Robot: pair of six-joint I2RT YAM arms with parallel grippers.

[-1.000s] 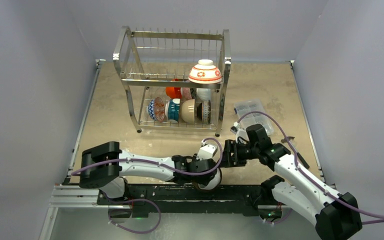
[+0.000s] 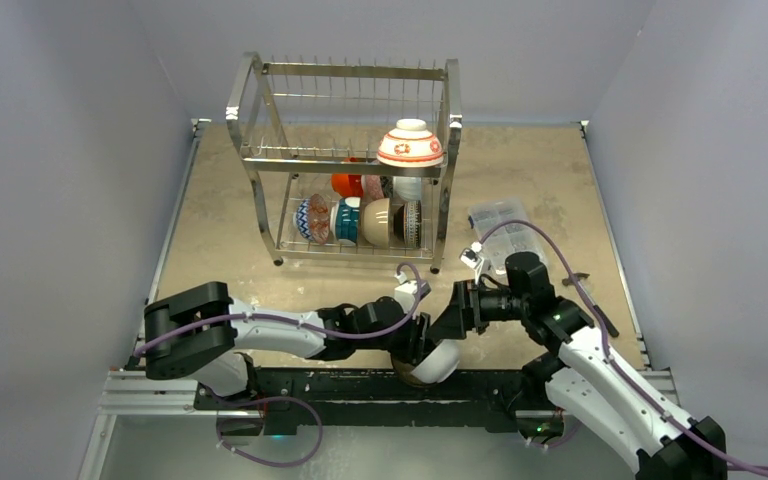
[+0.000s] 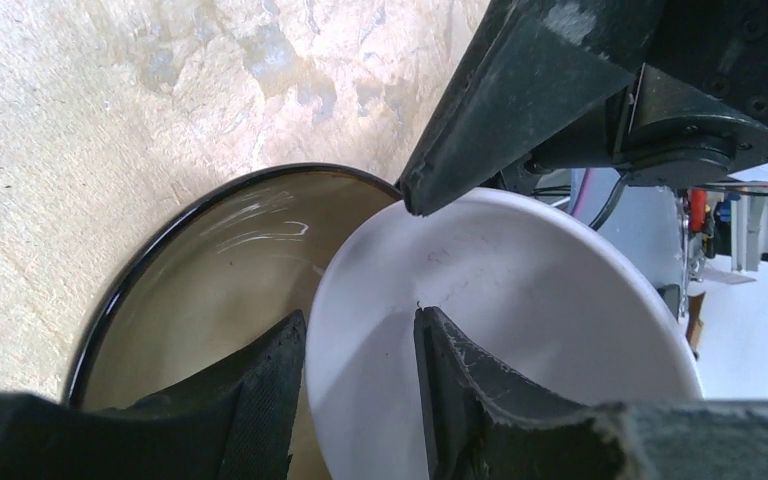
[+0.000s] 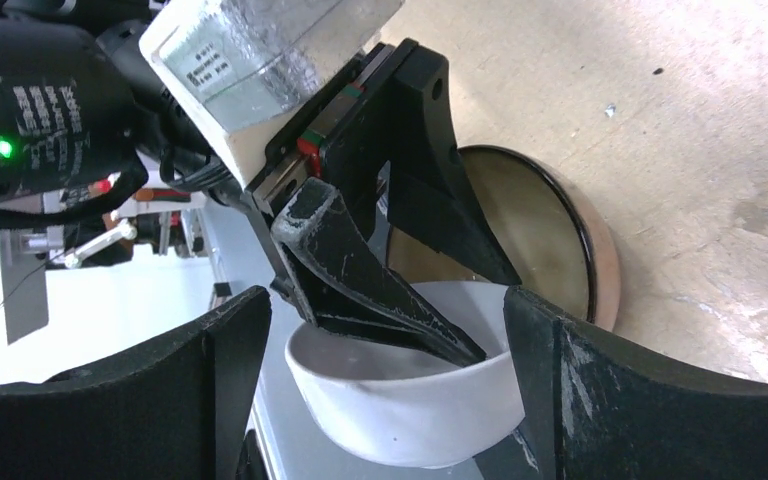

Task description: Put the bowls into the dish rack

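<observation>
A white bowl [image 2: 441, 364] tilts over the right side of a brown, dark-rimmed bowl [image 3: 225, 260] at the table's front edge. Across the white bowl's near-left rim stands my left gripper, part open: one finger outside the rim, the other inside, with a gap left between them. My right gripper is open, its fingers wide apart above the white bowl; one right fingertip [image 3: 420, 190] shows close to the bowl's far rim. Behind them the two-tier metal dish rack [image 2: 260, 215] holds several bowls below and a red-patterned white bowl [image 2: 410, 146] upside down above.
A clear plastic divided tray [image 2: 500, 222] lies right of the rack, and a dark-handled tool [image 2: 600, 308] lies to the front right of it. The rack's upper tier is empty left of the patterned bowl. Both grippers are very close together.
The white bowl has shifted right and tipped, from lying within the brown bowl to leaning out of it. My left gripper drew back left; my right gripper moved slightly left.
</observation>
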